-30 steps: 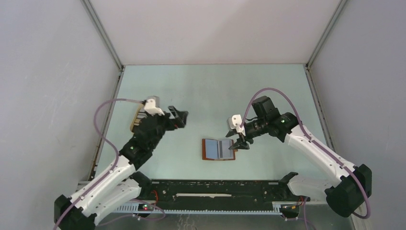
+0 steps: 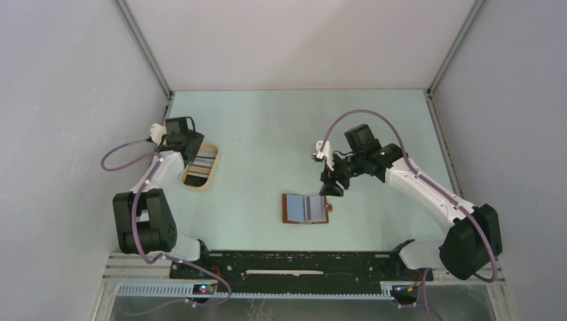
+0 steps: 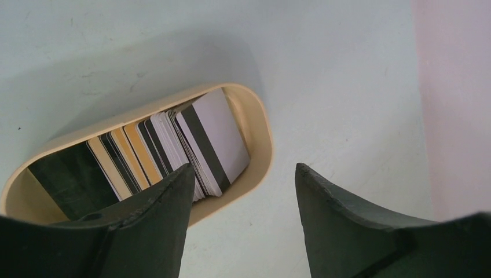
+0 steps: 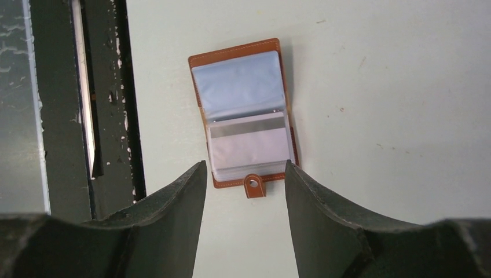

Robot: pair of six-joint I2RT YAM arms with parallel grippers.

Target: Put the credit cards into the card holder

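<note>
Several cards (image 3: 165, 139) stand in a row, leaning, inside an oval cream tray (image 3: 263, 136); the rearmost card is white with a dark stripe. Over the tray's far end hovers my left gripper, its fingers apart and empty. The brown card holder (image 4: 240, 52) lies opened flat, showing a bluish clear pocket (image 4: 240, 84) and a pocket with a white, grey-striped card (image 4: 249, 149) in it. Its snap tab (image 4: 255, 186) points toward my right gripper, which is open above the holder's tab end with nothing between its fingers.
The pale table (image 2: 267, 140) is bare between tray and holder and toward the back. A black beam (image 2: 281, 271) runs along the front edge, and a grey wall (image 2: 60, 120) rises close beside the left arm.
My left gripper has swung left and away from the front, from the table's middle-left to over the card tray. The right gripper has shifted slightly near the holder, which stays put.
</note>
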